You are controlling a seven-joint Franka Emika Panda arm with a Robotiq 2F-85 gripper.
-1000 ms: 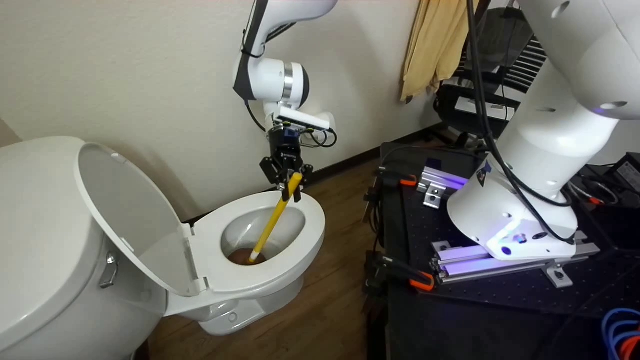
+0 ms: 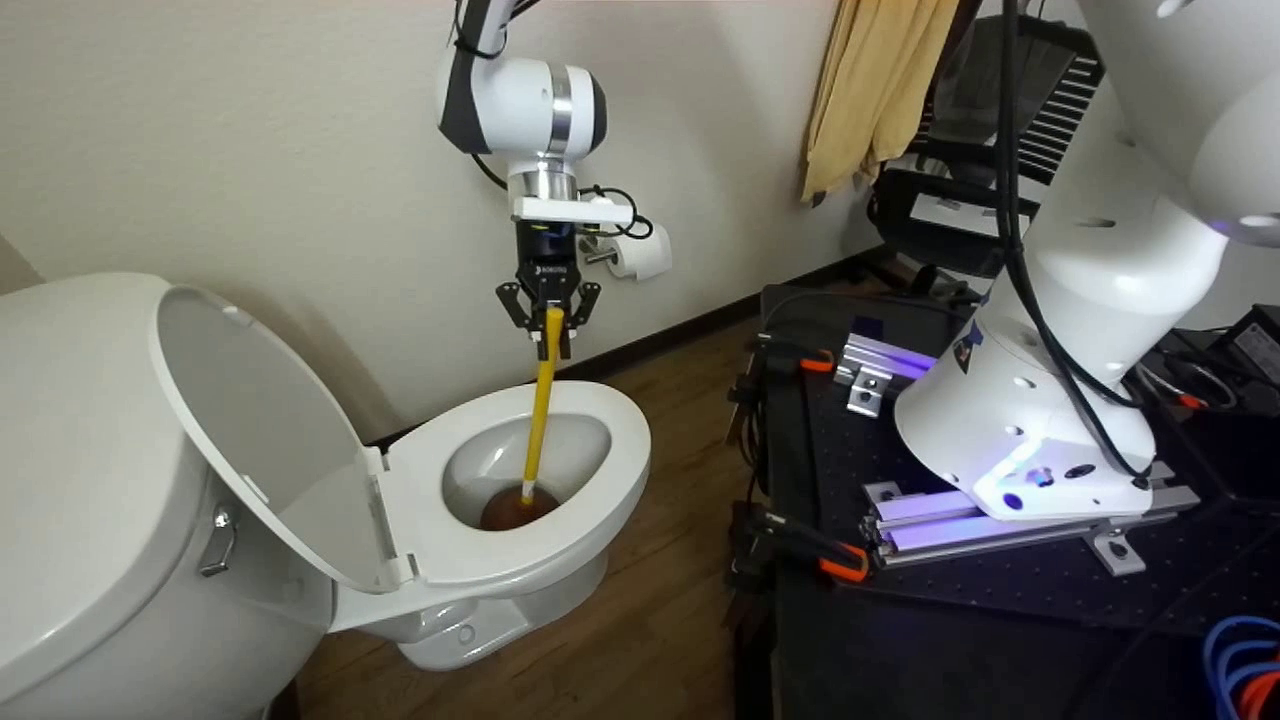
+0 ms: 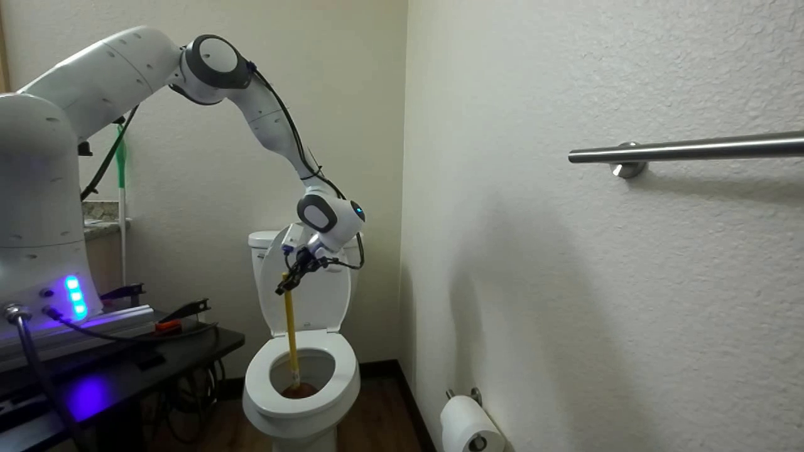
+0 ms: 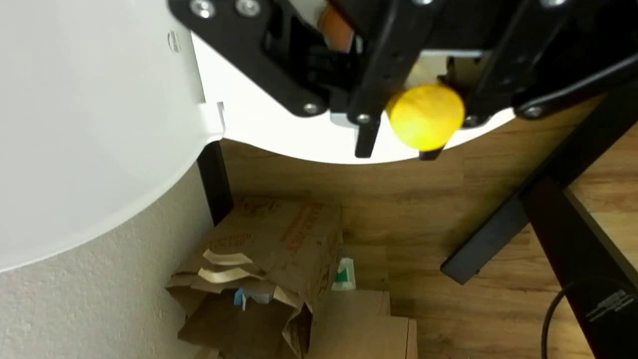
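A plunger with a yellow handle (image 2: 541, 414) and a reddish-brown cup (image 2: 517, 509) stands slightly tilted, its cup down inside the bowl of the white toilet (image 2: 618, 446). My gripper (image 2: 552, 342) is shut on the upper end of the handle, above the bowl. From the second exterior side, the handle (image 3: 291, 324) leads down from my gripper (image 3: 283, 285) to the cup (image 3: 299, 390) low in the bowl. In the wrist view the round yellow handle end (image 4: 425, 117) shows between the dark fingers. The cup's underside is hidden in the bowl.
The raised toilet lid (image 2: 270, 420) and the tank (image 2: 108, 480) stand close on one side. A wall with a paper roll (image 2: 642, 252) lies behind the arm. A black table (image 2: 828, 648) holds the robot base. Paper bags (image 4: 269, 245) sit on the floor.
My gripper has risen and shifted left with the handle in it. The handle now stands more upright, and the cup has moved slightly right within the bowl.
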